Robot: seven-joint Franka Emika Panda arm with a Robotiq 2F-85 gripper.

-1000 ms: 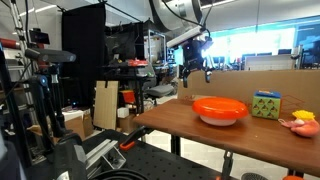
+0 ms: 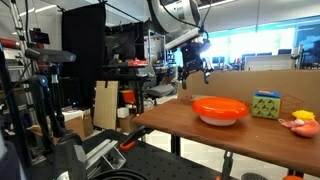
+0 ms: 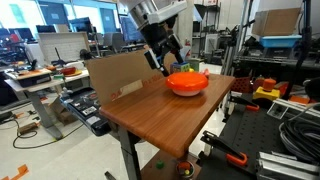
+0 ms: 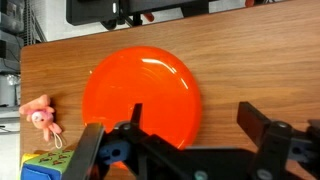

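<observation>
A round orange plate or lid covers a white bowl on the wooden table. From above, in the wrist view, the orange disc sits near the middle, its lower edge partly behind my fingers. My gripper hangs in the air above the table, apart from the bowl and a little to its left in exterior view 1. Its fingers stand wide apart in the wrist view, one over the orange disc and the other over bare wood, with nothing held between them.
Right of the bowl stands a green and blue box with yellow on top. A pink toy lies at the table's right end; a yellow piece is just above it. Bare wood lies open on the table's near side in exterior view 2.
</observation>
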